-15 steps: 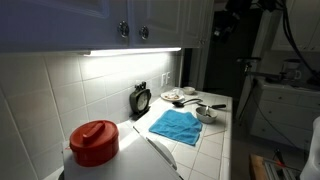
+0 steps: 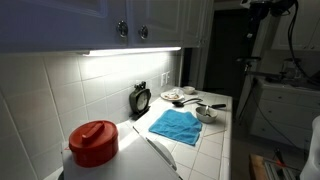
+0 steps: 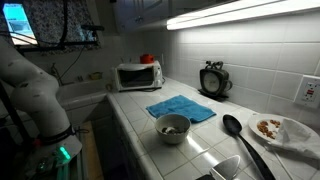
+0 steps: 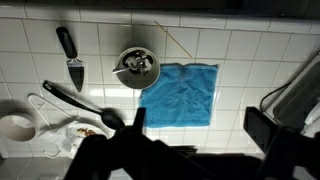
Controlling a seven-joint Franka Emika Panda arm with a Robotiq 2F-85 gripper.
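High over the counter, my gripper stands open, its dark fingers wide apart with nothing between them. Below it in the wrist view lies a blue towel (image 4: 180, 97), spread nearly flat on the white tiles. A grey bowl (image 4: 137, 68) with something small inside sits just off the towel's upper left corner. In exterior view 2 the bowl (image 3: 173, 129) stands in front of the towel (image 3: 185, 109). A spatula (image 4: 72, 58) and a black ladle or spoon (image 4: 110, 119) lie to the bowl's left.
A white plate (image 3: 272, 128) with small brown pieces lies by the back wall. A black appliance (image 3: 214, 78) stands against the tiles. A red pot (image 2: 93, 143) rests on the white toaster oven (image 3: 138, 76). Wall cabinets (image 2: 150, 22) overhang the counter. Bare tiles lie right of the towel in the wrist view.
High up in exterior view 1, the arm and gripper have shifted to the right. The towel, bowl and other counter items have stayed in place.
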